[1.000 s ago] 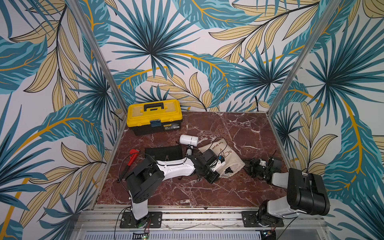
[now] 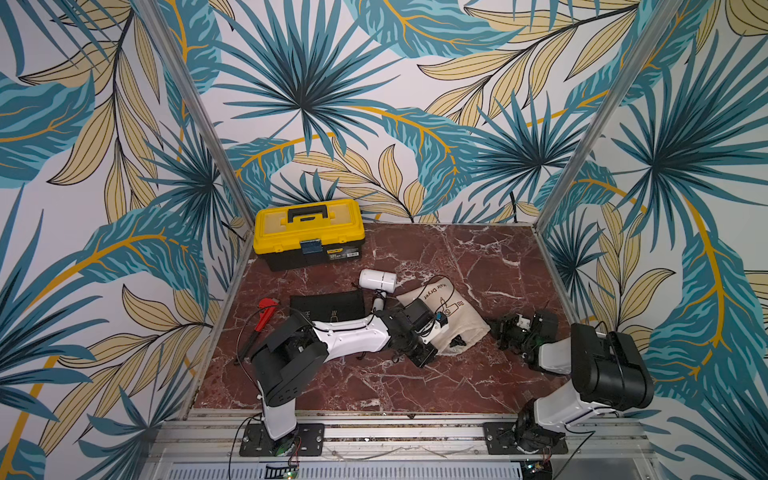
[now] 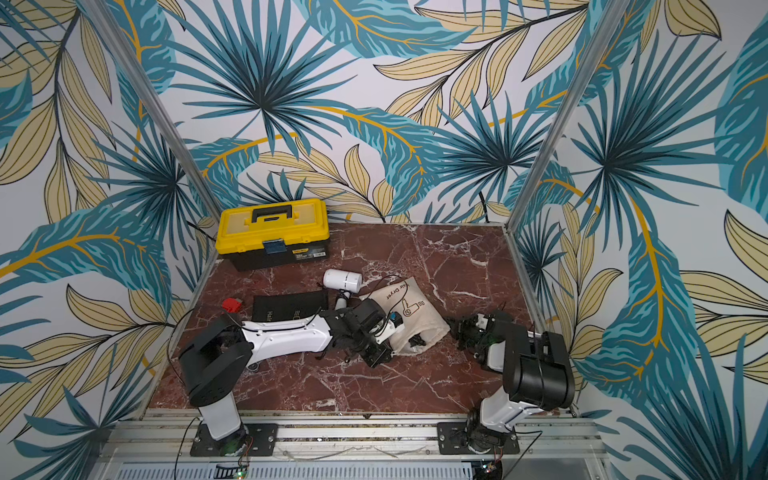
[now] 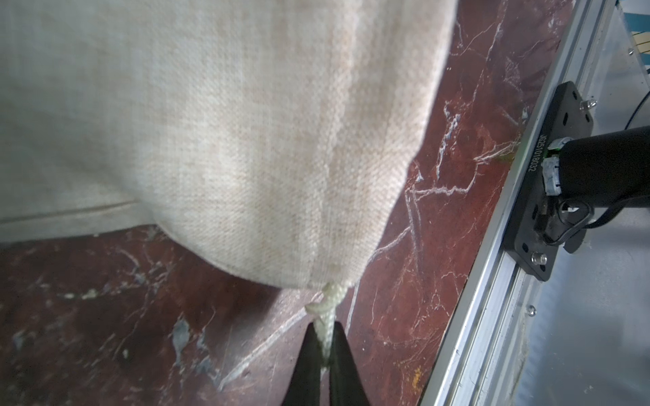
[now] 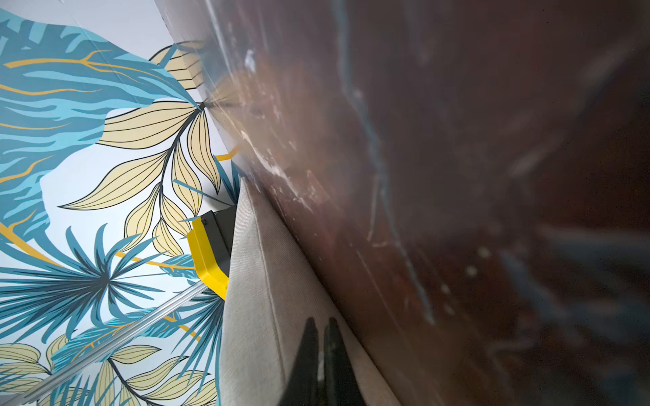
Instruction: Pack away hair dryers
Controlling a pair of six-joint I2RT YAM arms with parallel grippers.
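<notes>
A beige cloth bag printed "Hair Dryer" [image 2: 472, 325] lies on the marble table, partly hidden by my left arm. In the left wrist view, my left gripper is shut on the bag's pale drawstring [image 4: 329, 308], just below its knot. My right gripper is shut low by the bag's right side. Cloth shows behind its fingertips; whether any is pinched cannot be told. Left of the bag lies a white hair dryer [image 2: 377, 280], its handle toward my left arm. A red and black tool lies at far left.
A flat black pouch with lettering [image 3: 289, 305] lies behind my left arm. The yellow-lidded toolbox [image 2: 309, 232] stands at the back left. A thin dark cable crosses the bag's upper part. Back right and front middle of the table are clear.
The left arm and bag look unchanged.
</notes>
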